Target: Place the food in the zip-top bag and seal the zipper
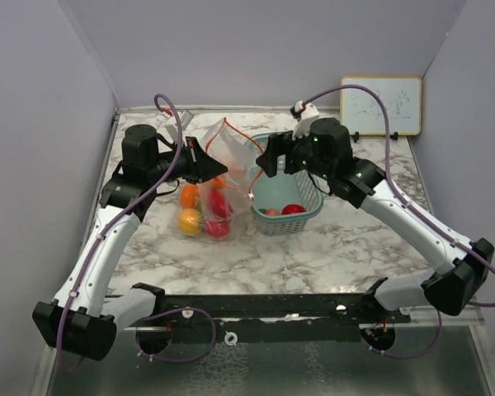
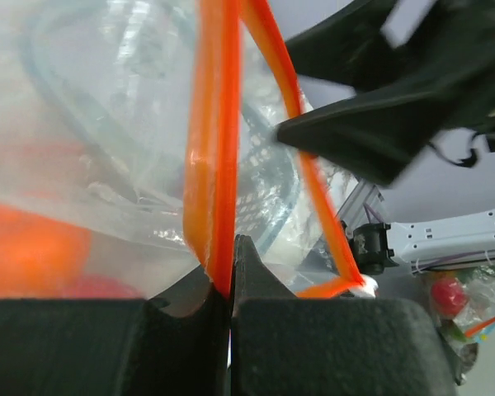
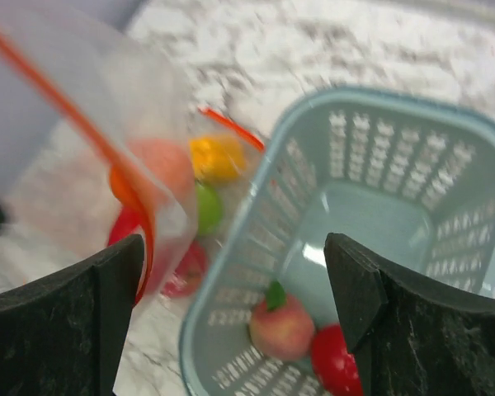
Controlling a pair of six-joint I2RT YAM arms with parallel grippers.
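The clear zip bag stands with its orange-edged mouth spread toward the basket. My left gripper is shut on the bag's orange zipper edge. Through the film show an orange round food, a yellow one, a green one and red ones. My right gripper is part open with no food between its fingers, above the near side of the basket. One of its fingers is right by the bag's edge; whether they touch I cannot tell.
The grey-green basket stands beside the bag, holding a peach-like fruit and a red round food. A whiteboard is at the back right. The marble table is clear at front and right.
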